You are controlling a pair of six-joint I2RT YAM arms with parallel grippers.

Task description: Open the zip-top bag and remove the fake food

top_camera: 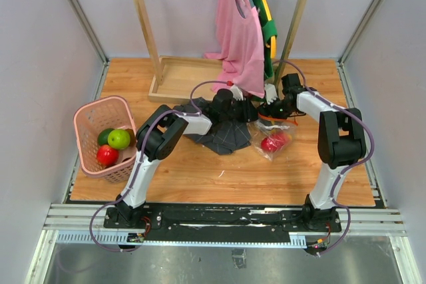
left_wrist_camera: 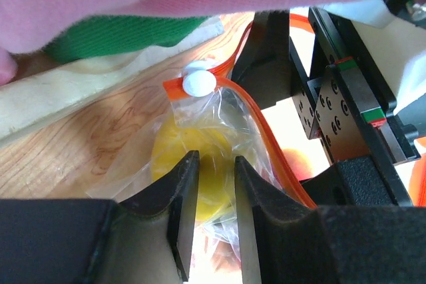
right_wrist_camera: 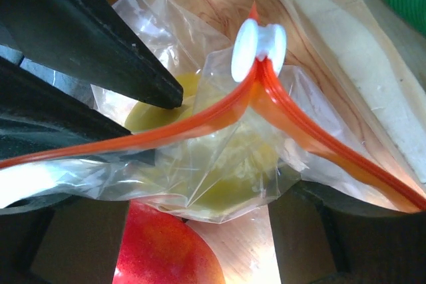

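Note:
The clear zip bag (top_camera: 271, 143) hangs from my right gripper, right of centre above the table, its orange zip edge (right_wrist_camera: 200, 121) and white slider (right_wrist_camera: 259, 44) near the grippers. Through the film show a red piece of food (right_wrist_camera: 163, 247) and a yellow one (left_wrist_camera: 213, 177). My left gripper is partly open, with the yellow piece visible beyond and between its fingertips; whether they touch it, I cannot tell. One left finger (right_wrist_camera: 53, 108) passes behind the orange edge. The right gripper is partly open, its fingers holding the yellow piece and the bag film between them.
Pink cloth (top_camera: 239, 44) and a green garment (left_wrist_camera: 126, 36) hang from a wooden rack (top_camera: 183, 74) close above the grippers. A dark cloth (top_camera: 223, 138) lies beneath the left arm. At far left stands a pink basket (top_camera: 85, 141) with food. The front table is clear.

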